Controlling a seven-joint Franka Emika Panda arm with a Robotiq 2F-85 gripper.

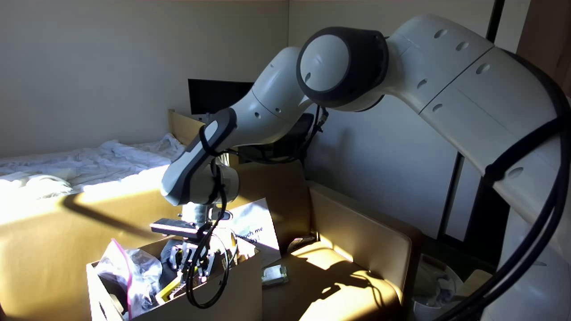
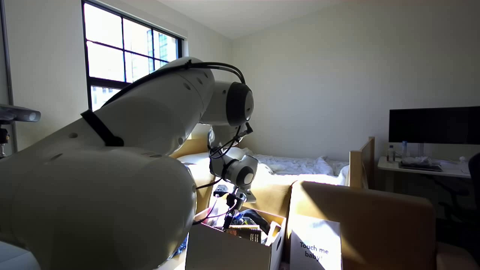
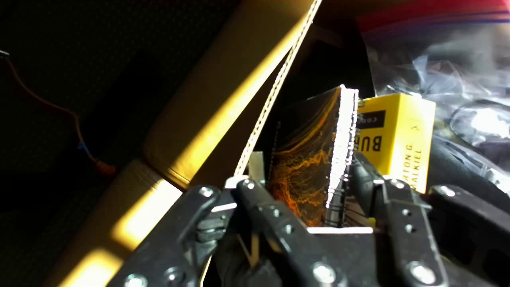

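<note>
My gripper is open part way, its fingers (image 3: 282, 220) spread to either side of a dark spiral-bound notebook (image 3: 306, 177) with an orange pattern. In the wrist view the notebook stands on edge in the box, its white spine lit by sun. Whether either finger touches it, I cannot tell. Right beside the notebook is a yellow book (image 3: 414, 138). From the first exterior view, my gripper (image 1: 191, 263) reaches down into the open cardboard box (image 1: 235, 291). The second exterior view shows the gripper (image 2: 228, 218) near the box's front wall.
A clear zip bag (image 3: 444, 71) with a pink seal fills one end of the box. The box edge (image 3: 275, 95) runs close by the left finger. A white sign (image 1: 258, 227) leans behind the box, and the sofa seat (image 1: 332, 289) to the right is largely clear.
</note>
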